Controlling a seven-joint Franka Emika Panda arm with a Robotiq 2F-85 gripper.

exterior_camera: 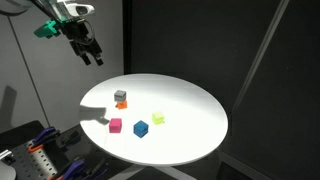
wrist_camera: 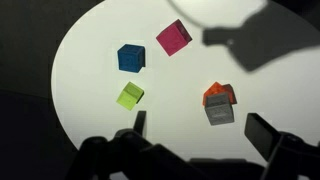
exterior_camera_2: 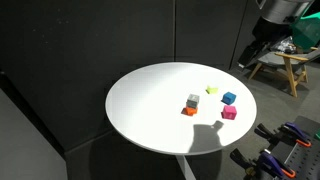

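High above the left part of the table in exterior view 1, my gripper (exterior_camera: 93,59) hangs open, pointing down. In the wrist view its fingers stand apart along the bottom edge, with no object held. A grey cube (exterior_camera: 120,96) appears to rest on an orange block (exterior_camera: 121,105), turned at an angle beneath it. Nearby on the tabletop are a pink cube (exterior_camera: 115,126), a blue cube (exterior_camera: 141,130) and a yellow-green cube (exterior_camera: 158,118), all separate. From above, the grey cube (wrist_camera: 219,110) covers part of the orange block (wrist_camera: 226,90).
The white oval table (exterior_camera_2: 140,100) is bare over a wide stretch away from the arm. A chair (exterior_camera_2: 285,70) stands beyond it in exterior view 2. Cables and dark equipment (exterior_camera: 45,140) lie around the robot's base, beside the table.
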